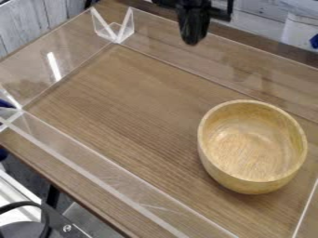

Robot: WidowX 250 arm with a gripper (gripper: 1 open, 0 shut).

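A dark, blurred gripper [194, 26] hangs at the top centre of the camera view, mostly cut off by the top edge; whether it holds anything is too blurred to tell. A large round wooden bowl [251, 175] sits on the wooden table [118, 121] at the lower right, well apart from the gripper.
Clear plastic strips [112, 186] run along the table's left and front sides, with an upright clear piece [114, 26] at the upper left. Cables and metal parts lie in the lower-left corner. The middle of the table is clear.
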